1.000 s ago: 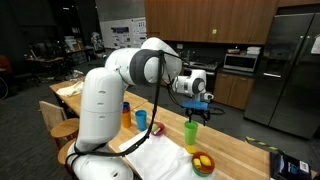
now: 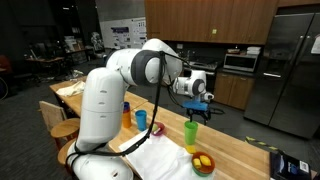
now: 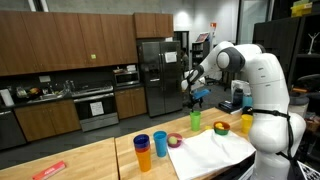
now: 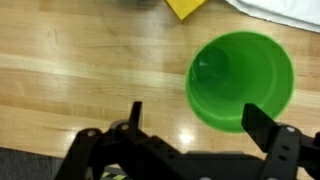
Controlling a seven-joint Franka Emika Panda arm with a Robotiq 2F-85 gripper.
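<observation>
A green cup [image 2: 190, 132] stands on the wooden table. From above, in the wrist view, the same green cup [image 4: 240, 85] shows its round open mouth. My gripper is open above it, the fingers well apart. One finger [image 4: 258, 122] overlaps the cup's lower right rim, while the other is over bare wood to the left of the cup. In exterior view 1 the gripper [image 2: 206, 113] hangs just above and to the right of the cup. Whether a finger touches the cup is not clear.
A yellow object [image 2: 190, 149] is close to the green cup. Nearby are a red bowl [image 2: 203, 163] with yellow items and a white sheet [image 2: 155, 160]. A blue cup [image 2: 140, 119] stands further left. Bare wood [image 2: 235, 150] lies to the right.
</observation>
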